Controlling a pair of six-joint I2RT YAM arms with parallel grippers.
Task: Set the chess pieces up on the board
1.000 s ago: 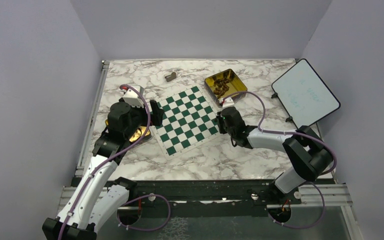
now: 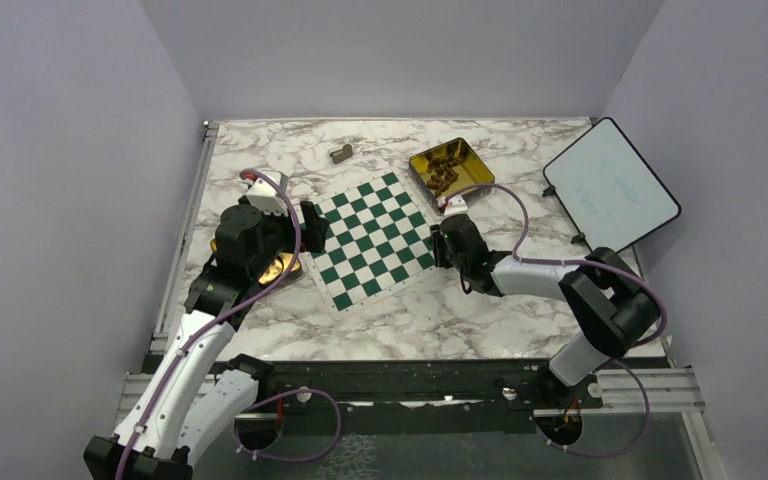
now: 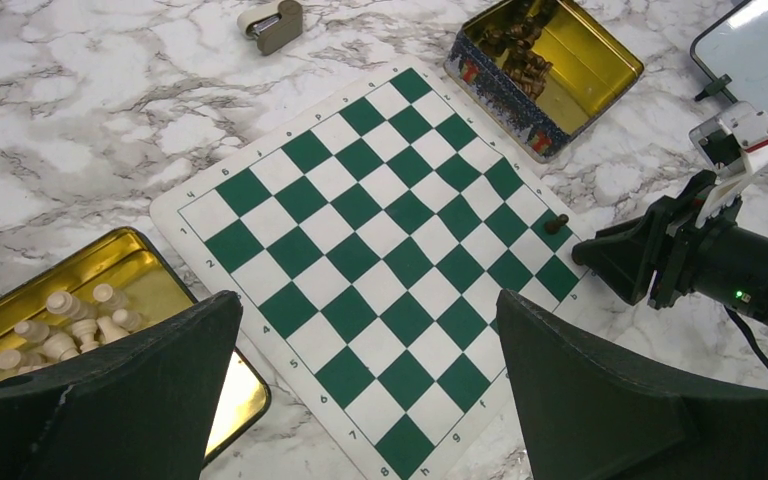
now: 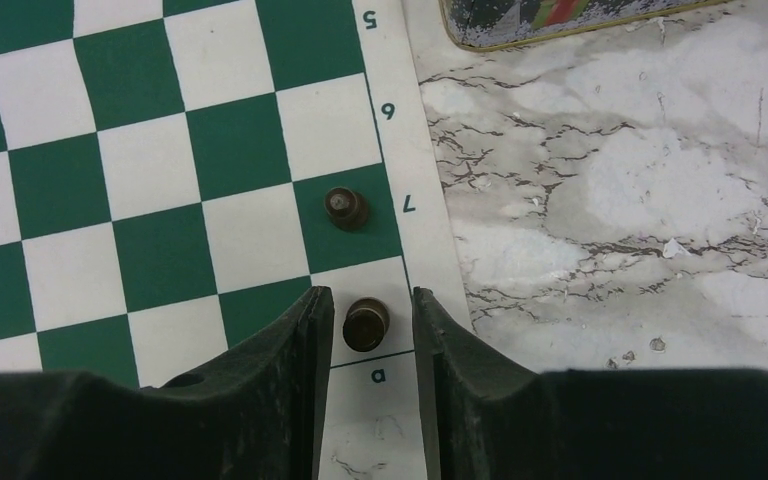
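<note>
A dark brown chess piece stands on the white corner square a8, between the parted fingers of my right gripper, with a gap on either side. Another brown piece is upright on the green square beside the 7. The green and white board lies flat and otherwise looks bare. My left gripper is wide open above the board's left side, holding nothing. White pieces lie in the gold tray at left. More brown pieces fill part of the other gold tin.
A small grey-beige object rests on the marble table behind the board. At the right leans a whiteboard. Bare marble lies in front of the board.
My left arm is nearly still.
</note>
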